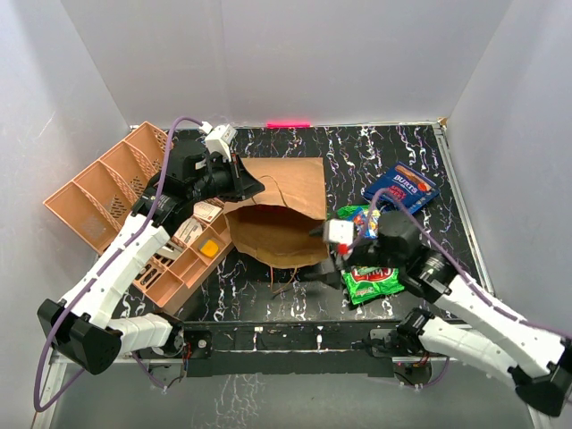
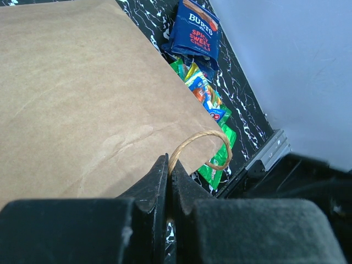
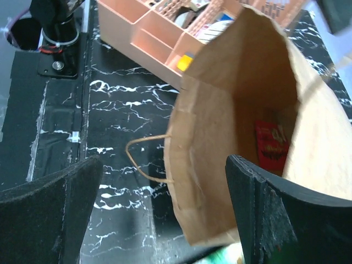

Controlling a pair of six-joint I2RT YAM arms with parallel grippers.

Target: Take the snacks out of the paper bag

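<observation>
The brown paper bag (image 1: 282, 174) lies open toward the front; a red packet (image 3: 270, 142) shows inside it in the right wrist view. My left gripper is shut at the bag's top, with the thin rope handle (image 2: 201, 133) between its fingertips. My right gripper stands open at the bag's front right, facing the mouth. Right of the bag lie snack packets: a green bag (image 1: 372, 287), small colourful packets (image 2: 204, 93) and a blue Burts bag (image 1: 401, 186).
An orange compartment organiser (image 1: 80, 208) with items inside stands at the left. Walls close in the workspace on three sides. The dark marble top (image 1: 228, 299) is bare in front of the bag.
</observation>
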